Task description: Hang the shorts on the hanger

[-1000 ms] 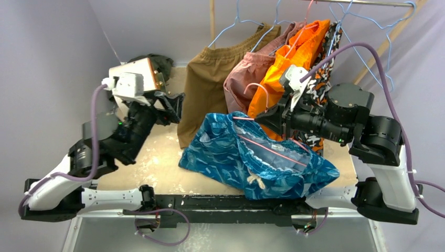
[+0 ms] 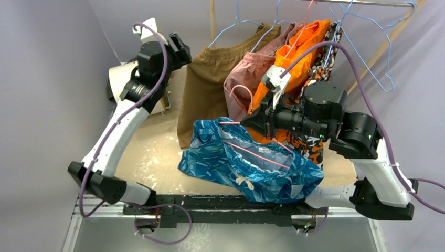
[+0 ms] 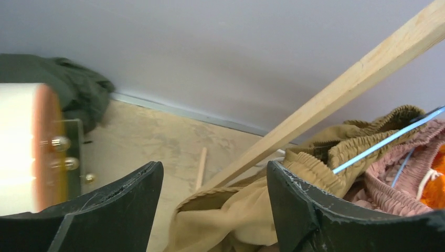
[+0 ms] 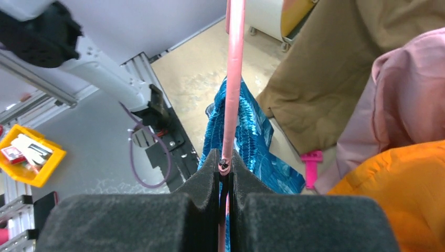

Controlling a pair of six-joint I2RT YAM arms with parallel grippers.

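Blue patterned shorts (image 2: pixel 210 157) hang low at the front centre of the top view, a pink hanger (image 2: pixel 252 152) inside their waistband. My right gripper (image 2: pixel 252 123) is shut on that hanger; the right wrist view shows the pink wire (image 4: pixel 231 94) running up from between the fingers. My left gripper (image 2: pixel 183 50) is raised high at the back left, beside brown shorts (image 2: pixel 204 100); it stands open, and in the left wrist view nothing is between its fingers.
Pink (image 2: pixel 246 79) and orange (image 2: pixel 283 73) garments and camouflage shorts hang from the rail (image 2: pixel 388 4). Empty blue hangers (image 2: pixel 389 63) hang at the right. A white cylinder (image 3: pixel 18 147) stands at the back left. Wooden posts rise behind.
My left gripper has moved up and back, toward the rear wall. The right gripper and the blue shorts have shifted slightly, ending a little farther left than a second ago.
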